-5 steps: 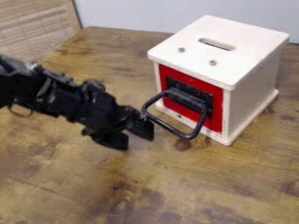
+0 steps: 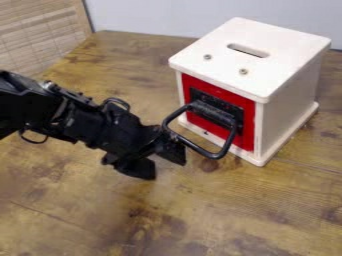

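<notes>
A white wooden box [image 2: 281, 65] stands on the right, with a slot and two screw heads on top and a red front panel [image 2: 201, 89]. A black U-shaped handle [image 2: 213, 153] sticks out from a black mount on that panel. My black gripper [image 2: 156, 155] reaches in from the left, low over the table, just left of the handle's outer end. Its fingertips are close to the handle; whether they touch it is not clear. The gap between the fingers is hard to make out.
The wooden table [image 2: 187, 220] is clear in front and around the box. A slatted light-wood panel [image 2: 34, 35] and a pale wall are at the back.
My gripper has shifted slightly to the right and down, closer to the handle. The box and handle have not moved.
</notes>
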